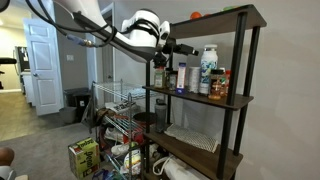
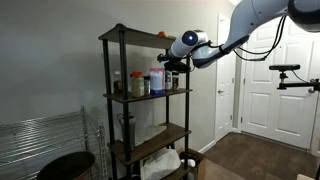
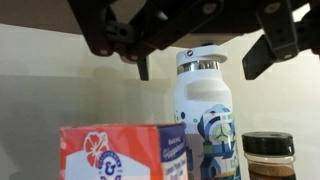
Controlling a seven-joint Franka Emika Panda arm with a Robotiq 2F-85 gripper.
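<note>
My gripper is open, its fingers spread apart with nothing held between them. Beyond them in the wrist view stands a white bottle (image 3: 208,115) with a blue pattern and a steel neck. A red, white and blue box (image 3: 110,150) is lower and nearer, just below the left finger. At the right edge is a jar with a black lid (image 3: 268,145). In exterior view 1 the gripper (image 1: 183,48) hangs at the upper opening of the shelf, above and in front of the white bottle (image 1: 209,60) and other containers.
The dark rack's top board (image 1: 225,20) lies close above the gripper. Several containers crowd the upper shelf (image 1: 205,98), including an amber jar (image 1: 218,85). A dark rack post (image 1: 244,70) stands to the right. A wire rack (image 2: 50,135) is beside the unit.
</note>
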